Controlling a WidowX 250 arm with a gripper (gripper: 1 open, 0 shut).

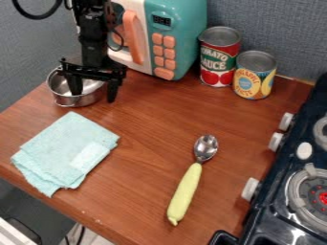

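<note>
My black gripper (92, 82) is at the back left, lowered over a steel bowl (61, 94), with fingers at the bowl's inside and right side. Whether it grips anything is hard to tell, as the dark arm covers part of the bowl. A folded pale cloth (67, 151) lies at the front left. A metal spoon (206, 146) with a yellow handle lies right of centre.
A teal toy microwave (177, 33) stands behind, beside a red can (219, 62) and a yellow can (254, 77). A black stove (288, 206) fills the right edge. The middle of the wooden table (147, 124) is clear.
</note>
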